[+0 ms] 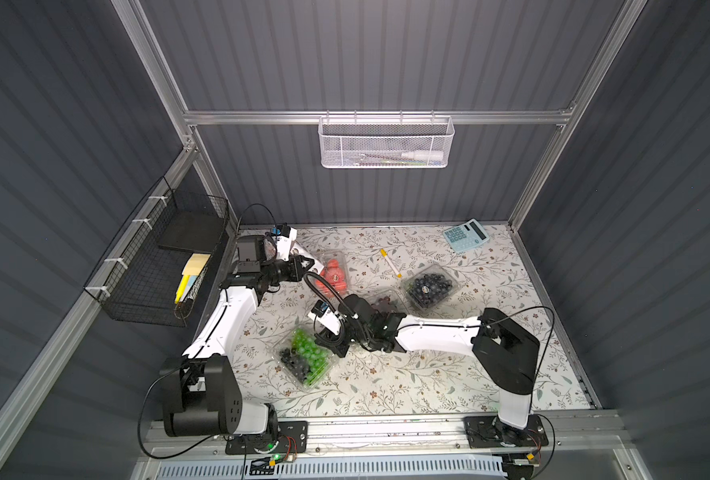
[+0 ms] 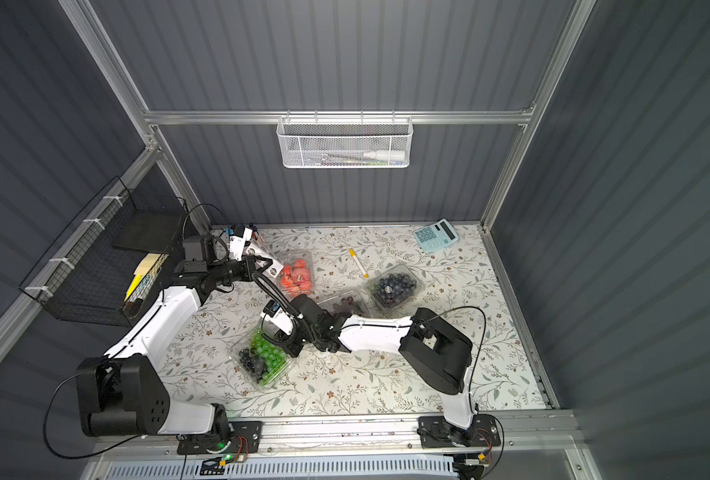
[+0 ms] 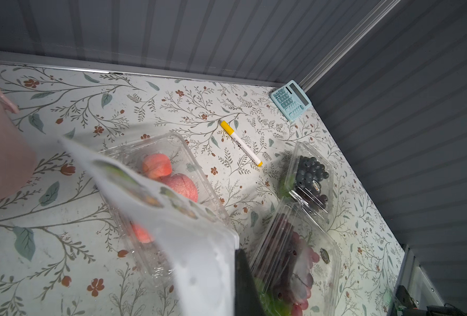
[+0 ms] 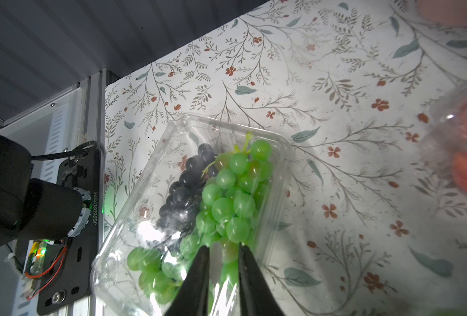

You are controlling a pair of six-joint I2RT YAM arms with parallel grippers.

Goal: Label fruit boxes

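Observation:
My left gripper is shut on a white sticker sheet with fruit pictures, held above the box of peaches. At the front left, a clear box holds green and dark grapes; my right gripper is low over its back right part, its fingertips blurred in the right wrist view, so what lies between them is unclear. A box of red grapes sits in the middle, partly hidden behind the right arm, and a box of dark grapes lies to its right.
A marker and a calculator lie at the back. A pink container stands left of the peaches. A black mesh basket hangs on the left wall. The right front of the table is free.

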